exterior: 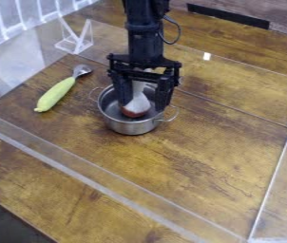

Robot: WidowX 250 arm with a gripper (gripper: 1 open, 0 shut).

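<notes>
The black gripper [143, 84] is down over a steel pot [131, 124] with side handles, its two fingers reaching into the pot on either side of a white object. Inside the pot a white object with a reddish-brown end [139, 109] stands under the gripper, partly hidden by it; whether the fingers touch it I cannot tell. A yellow-green corn cob [55, 94] lies left of the pot, beside a metal utensil [82, 70].
A clear stand [76, 40] is at the back left. Transparent panels edge the wooden table [203, 171]. The table's right side and front are clear.
</notes>
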